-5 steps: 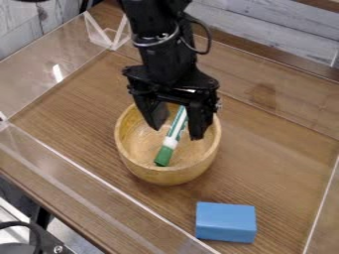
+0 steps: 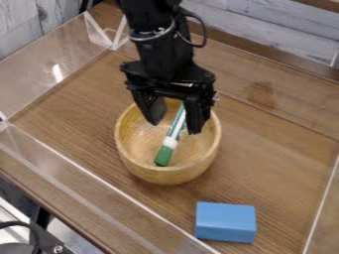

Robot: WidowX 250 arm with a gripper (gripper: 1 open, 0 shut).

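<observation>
My black gripper (image 2: 173,115) hangs over the yellow round bowl (image 2: 143,161), its two fingers spread open on either side of a marker-like object (image 2: 167,150) with a green end and white body, which lies inside the bowl. The upper part of that object is partly hidden by the gripper.
A blue block (image 2: 225,222) sits on the wooden table (image 2: 79,119) at the front right. The table to the left and right of the bowl is clear. Clear panels and pale walls edge the area, and a cable shows at the bottom left.
The gripper has shifted only very slightly over the bowl; the bowl, the object in it and the blue block look unmoved.
</observation>
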